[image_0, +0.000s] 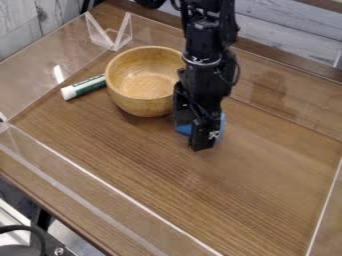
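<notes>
My black gripper (199, 126) is lowered over a blue object (214, 127) on the wooden table, just right of a large tan bowl (140, 75). The gripper hides much of the blue object, and whether its fingers hold it cannot be told.
A small white and green tube (83, 87) lies left of the bowl. The wooden table (201, 200) is bare across the front and right. Raised edges border it at the back and sides.
</notes>
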